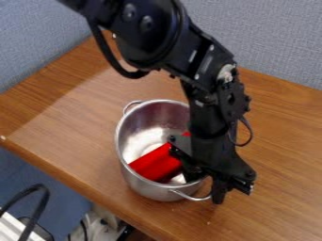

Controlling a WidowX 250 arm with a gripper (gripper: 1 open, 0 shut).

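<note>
A steel pot (136, 134) with two wire handles stands near the front edge of the wooden table. A red cylindrical object (153, 164) lies inside it. My black gripper (217, 192) is down at the pot's right front, by the wire handle, and its body covers the pot's right side. Its fingers look shut at the handle; whether they grip it is hard to make out.
The wooden table (75, 104) is clear at left and right. A padded grey-blue wall runs behind it. Cables and a white object (13, 230) lie below the front edge at lower left.
</note>
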